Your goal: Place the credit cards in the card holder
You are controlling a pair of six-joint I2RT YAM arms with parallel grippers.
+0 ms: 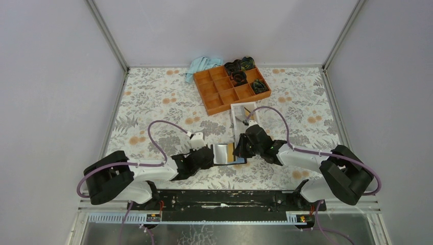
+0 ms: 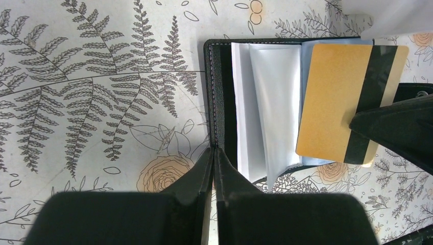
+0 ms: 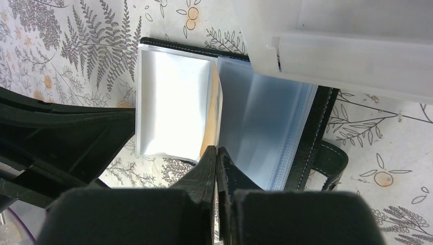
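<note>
The open card holder (image 1: 230, 162), black with white and bluish sleeves, lies between both arms. My left gripper is at its left cover edge, fingertips close together with that edge between them. A gold card (image 2: 332, 102) with a black stripe stands tilted over the blue sleeve (image 3: 263, 117). On its edge, my right gripper is shut; from the left wrist view one dark finger (image 2: 388, 122) lies across the stripe. Whether a clear sleeve surrounds the card I cannot tell. White sleeve pages (image 3: 176, 104) lie left of it.
A white tray (image 1: 237, 109) with a gold card inside stands just behind the holder, close to my right gripper. Further back are an orange compartment box (image 1: 212, 93) with dark coils and a blue cloth (image 1: 203, 64). Table on both sides is clear.
</note>
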